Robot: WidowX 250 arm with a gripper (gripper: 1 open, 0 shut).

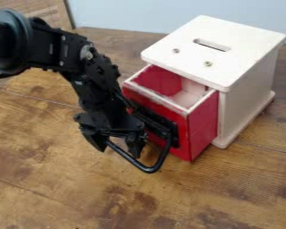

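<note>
A pale wooden box (248,98) with a slotted lid stands at the right, its red drawer (200,132) pulled out toward the front left, the inside visible and empty as far as shows. On the drawer's front is a black handle (156,163) that loops down toward the table. My black gripper (115,134) is at this handle, in front of the drawer's left part; whether its fingers are closed on the handle I cannot tell.
The wooden table (62,188) is clear in the foreground and at the left. A pale board (44,9) stands at the back left edge.
</note>
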